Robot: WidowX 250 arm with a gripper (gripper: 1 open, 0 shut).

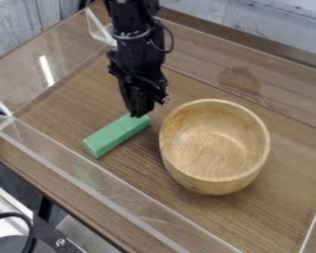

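Observation:
A green rectangular block [116, 133] lies on the wooden table, left of a large light wooden bowl [213, 143]. The black gripper [138, 101] hangs from the top centre, just above and behind the block's right end, apart from it. Its fingers point down; whether they are parted is hard to make out at this size, and nothing is visible held between them.
Transparent walls edge the table at left, front and back. A black cable curls at the bottom left. The wooden surface [68, 89] is clear to the right and behind the bowl.

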